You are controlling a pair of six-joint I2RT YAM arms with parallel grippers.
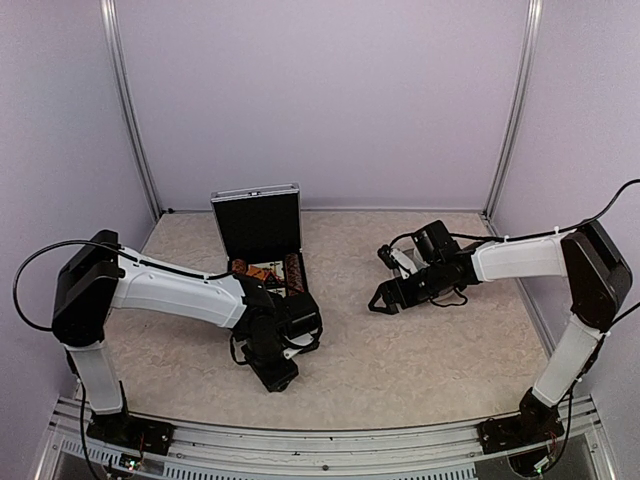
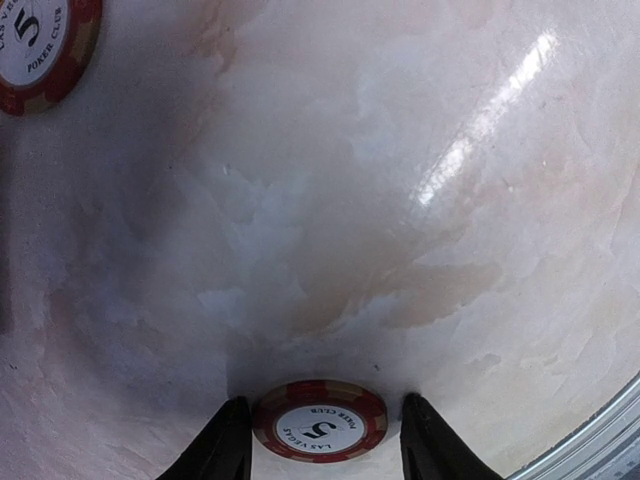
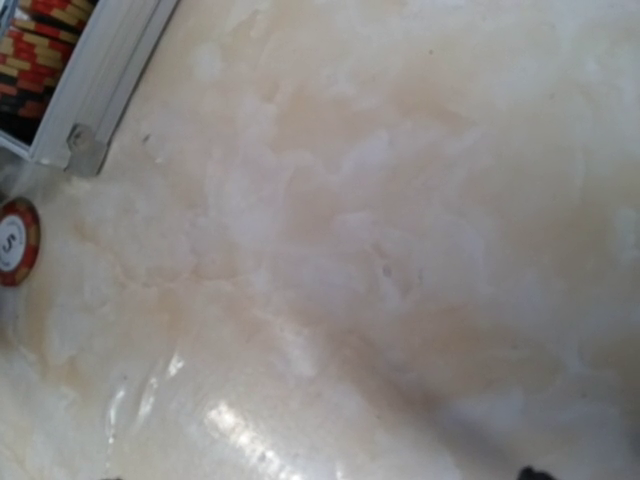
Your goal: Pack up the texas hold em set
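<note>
A red-and-tan poker chip (image 2: 320,425) marked 5 lies between the fingers of my left gripper, which is shut on it close to the tabletop. From above, the left gripper (image 1: 278,378) is at the table's front left, and the arm hides the chip. A second red chip (image 2: 35,45) rests flat at the upper left of the left wrist view. The case (image 1: 256,222) stands with its lid up behind the left arm, chips and other items inside. My right gripper (image 1: 385,303) hovers right of the case, open, its fingertips barely showing along the right wrist view's bottom edge.
A loose chip (image 3: 16,242) lies near the corner of the case's metal rim (image 3: 105,75). Part of the case is hidden by the left arm. The tabletop (image 1: 420,370) is clear at the middle and right. A metal rail (image 1: 330,437) runs along the front.
</note>
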